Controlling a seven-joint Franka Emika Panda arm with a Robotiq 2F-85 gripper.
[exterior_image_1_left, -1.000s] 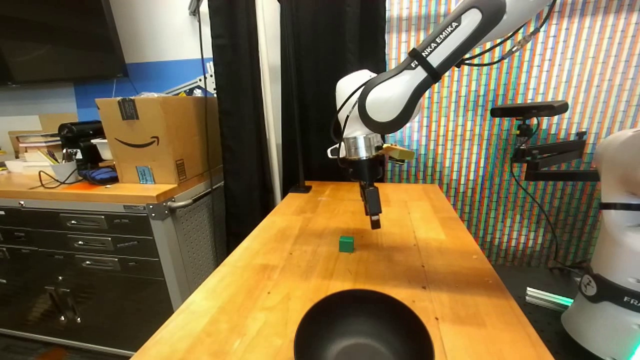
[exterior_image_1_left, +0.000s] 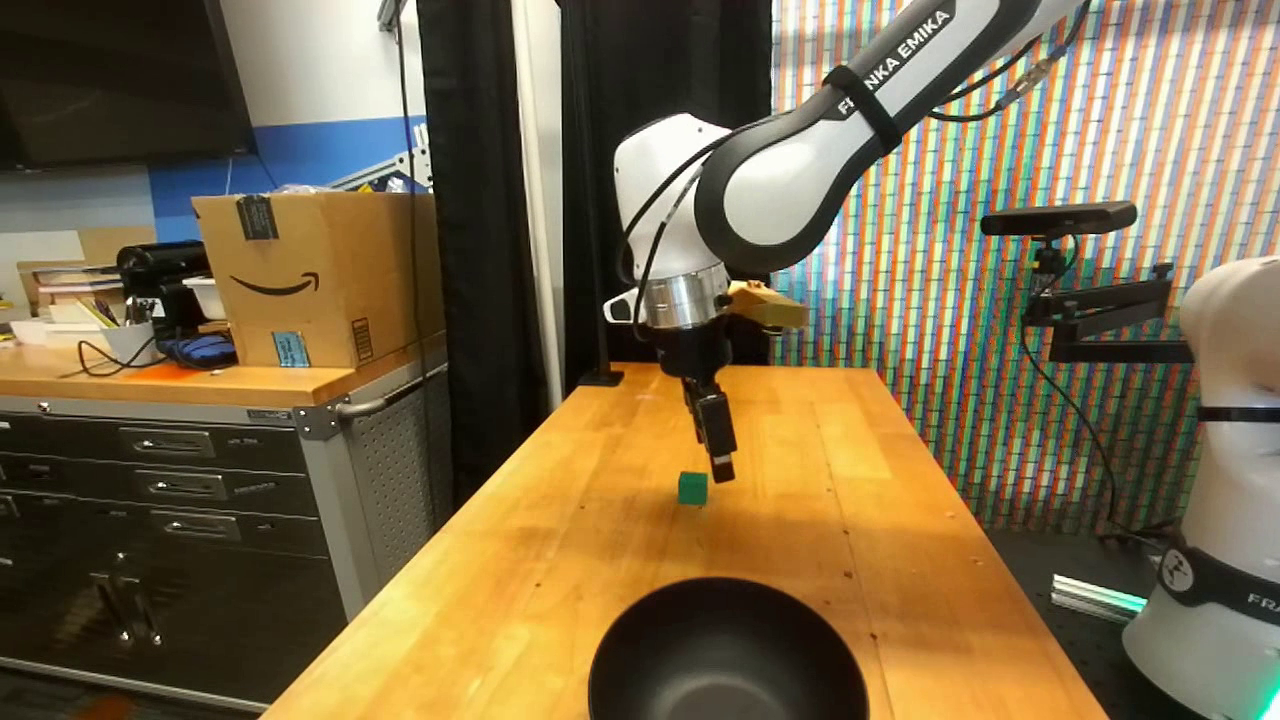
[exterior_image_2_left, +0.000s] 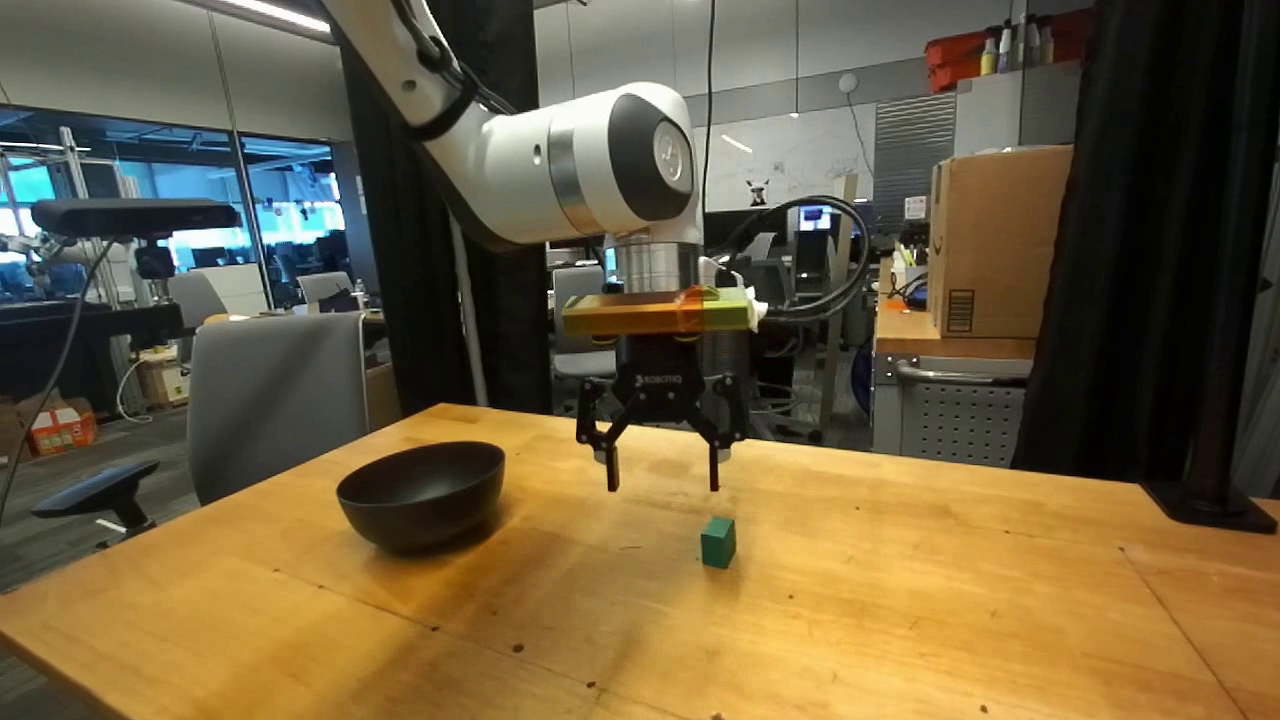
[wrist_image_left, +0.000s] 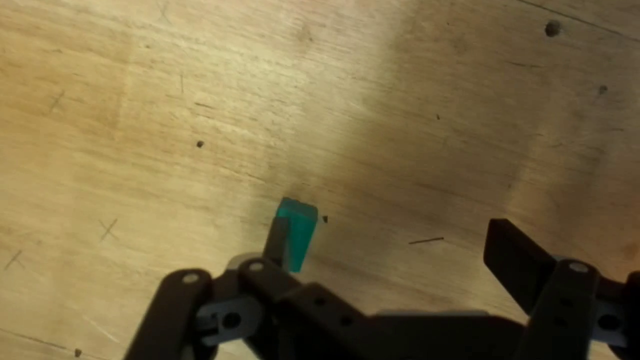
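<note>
A small green block (exterior_image_2_left: 719, 544) rests on the wooden table, alone on its patch of wood. Above the tabletop hangs my gripper (exterior_image_2_left: 663, 478), its two fingers spread wide and nothing between them. In the second exterior view the block lies below and slightly right of the right-hand finger. From the wrist, the green block (wrist_image_left: 301, 231) shows beside the left finger, which hides part of it. A black bowl (exterior_image_1_left: 727, 648) stands at the near end of the table in the first exterior view; the same bowl (exterior_image_2_left: 420, 494) is at the left in the second.
The table (exterior_image_2_left: 960, 576) is mostly clear around the block and to the right. A black stand base (exterior_image_2_left: 1209, 506) sits at the table's far right edge. A grey chair (exterior_image_2_left: 278, 402) stands beyond the bowl, off the table.
In the first exterior view my gripper has moved left and somewhat lower, closer to the green block. Block and bowl have stayed put.
</note>
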